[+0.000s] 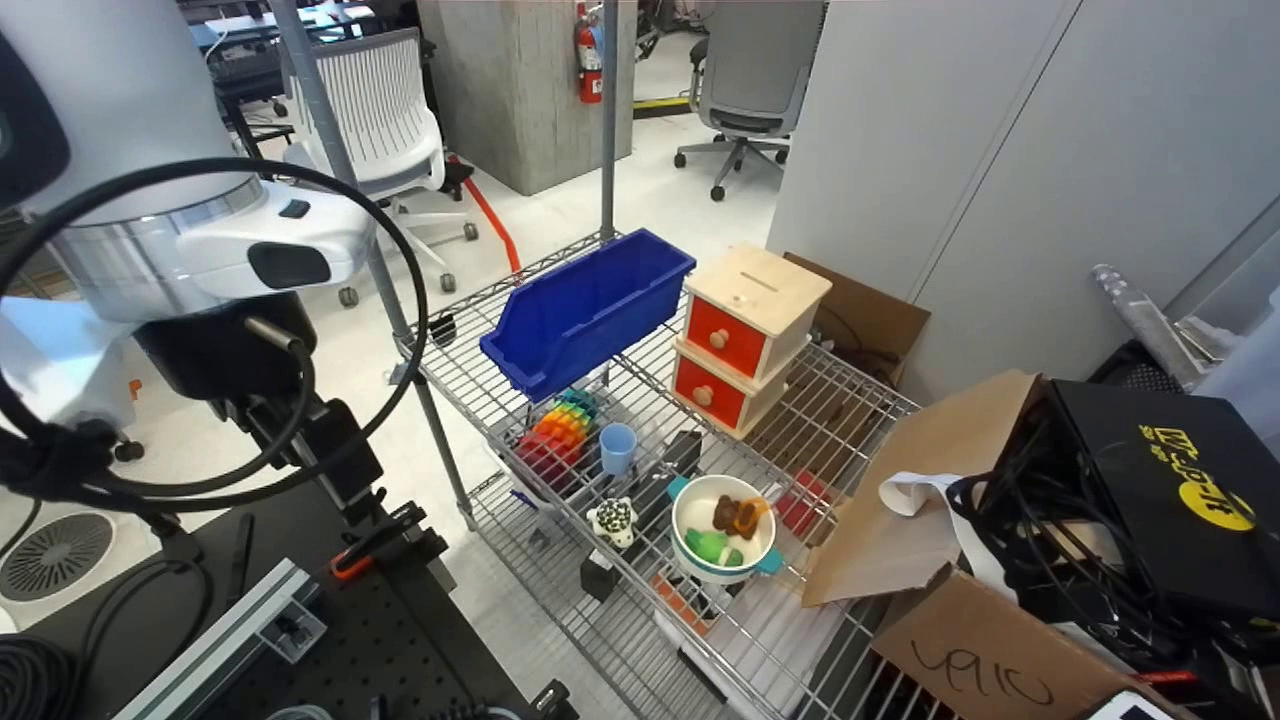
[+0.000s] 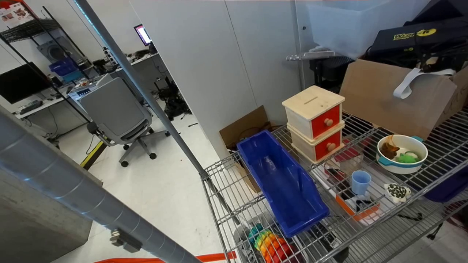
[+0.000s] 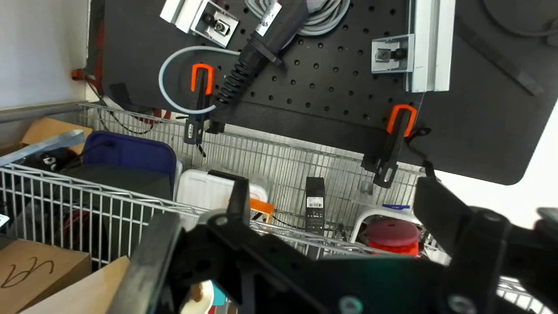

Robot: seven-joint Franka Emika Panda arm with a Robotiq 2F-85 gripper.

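My gripper is open, its two black fingers wide apart in the wrist view and nothing held between them. Exterior view 1 has the gripper [image 1: 360,498] pointing down above the black pegboard table [image 1: 396,648], left of the wire shelf [image 1: 828,372]. On that shelf stand a blue bin [image 1: 588,312], a wooden box with two red drawers [image 1: 750,336], a light blue cup [image 1: 618,448] and a spotted turtle toy [image 1: 613,521]. A white pot with teal handles [image 1: 690,510] holds a brown toy [image 1: 727,514] and a green toy [image 1: 705,547].
A clamp with an orange handle [image 1: 351,566] and a metal rail [image 1: 228,642] sit on the table. Shelf posts [image 1: 609,120] rise at its corners. An open cardboard box [image 1: 888,516] with black gear occupies the shelf's right end.
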